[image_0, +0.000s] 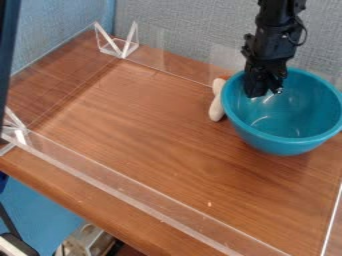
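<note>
A teal bowl (287, 120) stands tilted slightly at the right side of the wooden surface. My black gripper (263, 80) reaches down from the top to the bowl's back-left rim, its fingers partly over the inside; whether they grip the rim is hard to tell. A pale, elongated object (217, 100) lies just left of the bowl, partly hidden by it.
The wooden tabletop (134, 140) is clear across the middle and left, with clear low walls around it. Clear corner brackets (118, 40) stand at the back left and left edge. A grey wall is behind.
</note>
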